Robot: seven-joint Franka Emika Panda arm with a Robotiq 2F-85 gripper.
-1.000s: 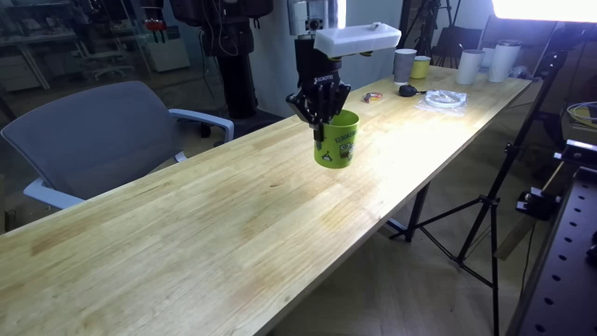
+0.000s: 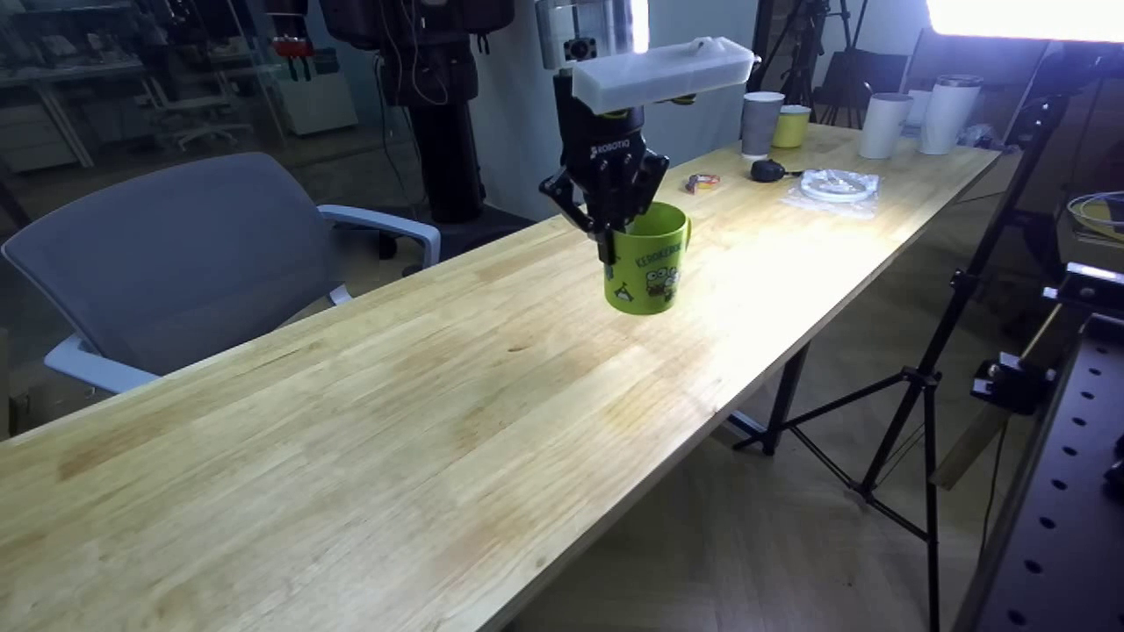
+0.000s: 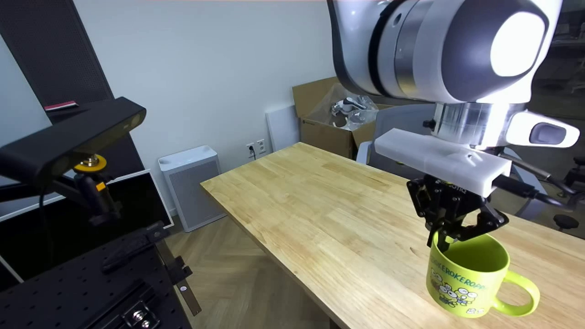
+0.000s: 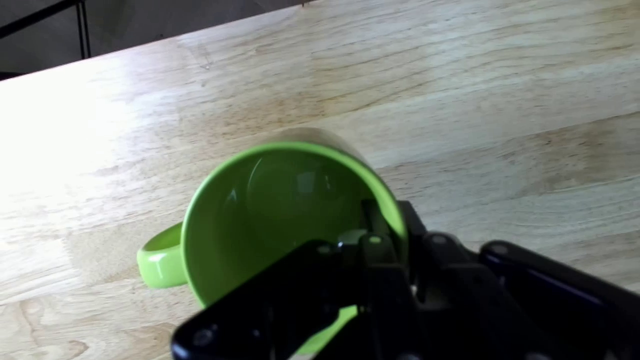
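A green mug (image 2: 645,276) with cartoon frogs on its side hangs upright, or nearly so, from my gripper (image 2: 614,233). In exterior view 2 the mug (image 3: 458,285) has its handle pointing right. Seen from the wrist, one finger (image 4: 376,219) reaches inside the mug (image 4: 270,198) and the other presses the outside, so the gripper is shut on the wall at the rim. The mug is empty inside as far as shows. How high its base is above the wooden table (image 2: 421,421) is hard to judge.
Cups (image 2: 885,125), a yellow mug (image 2: 791,126), a black tape measure (image 2: 768,169) and a plastic-wrapped ring (image 2: 839,186) stand at the table's far end. A lamp tripod (image 2: 933,379) stands beside the table. Most of the near tabletop is bare.
In exterior view 1 the mug and my gripper have shifted slightly right, with a small turn that brings the handle into sight. The grip on the rim is unchanged.
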